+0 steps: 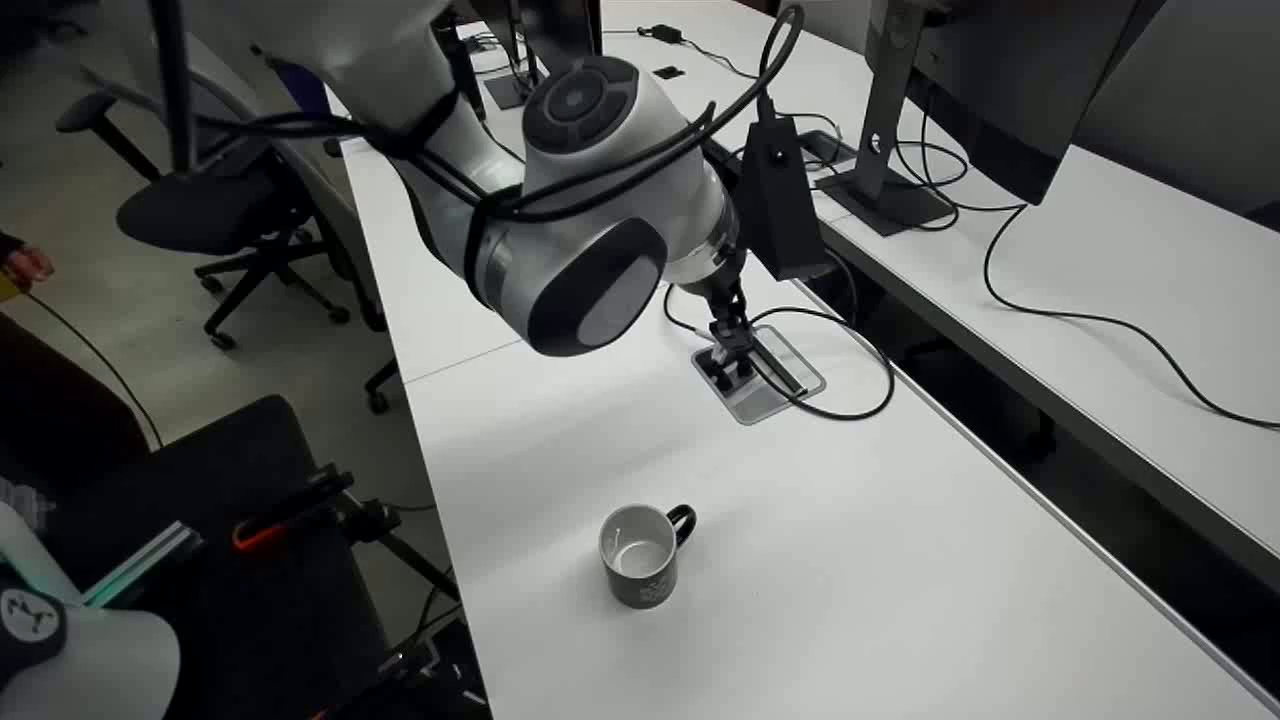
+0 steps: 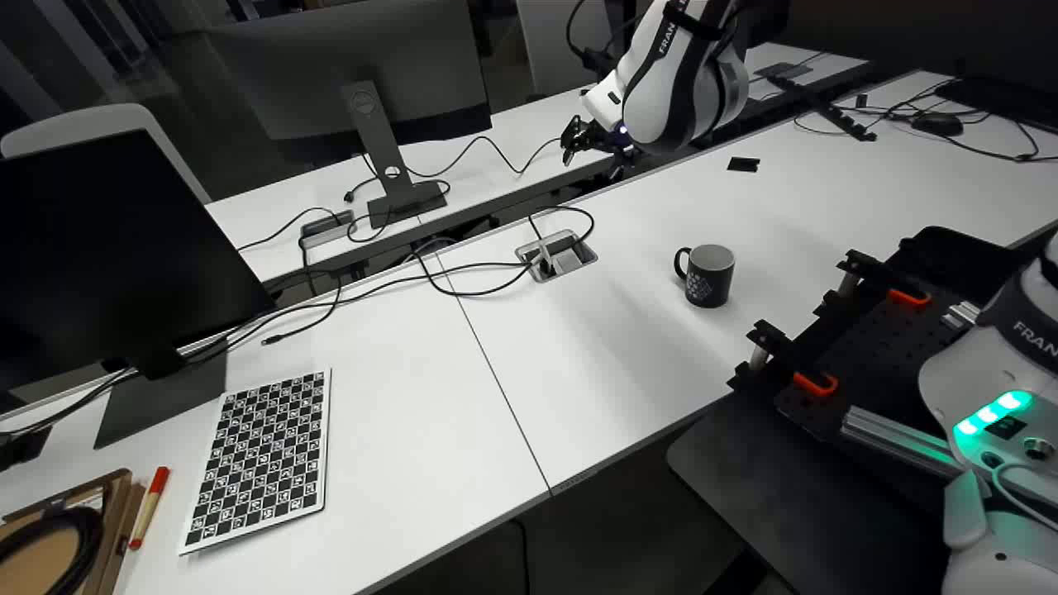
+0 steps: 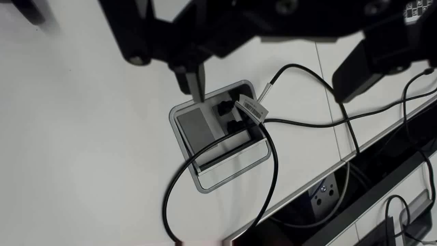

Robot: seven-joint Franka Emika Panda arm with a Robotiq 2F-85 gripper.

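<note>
A dark grey mug (image 1: 639, 564) with a pale inside and a black handle stands upright on the white desk; in exterior view 2 the mug (image 2: 709, 276) shows a light pattern on its side. My gripper is open, its two black fingertips spread wide with nothing between them. From the wrist view it looks down on a recessed outlet box (image 3: 195, 130) in the desk, with plugs and a tagged cable. Well apart from the mug, the gripper (image 2: 595, 150) hangs above the desk towards its far edge.
Loose black cables (image 2: 476, 291) loop around the outlet box and along the desk's back edge. A checkered board (image 2: 259, 456) lies beyond a seam in the desk, near a red-capped marker (image 2: 149, 506). Monitors (image 2: 357, 79) stand behind. Bare desk surrounds the mug.
</note>
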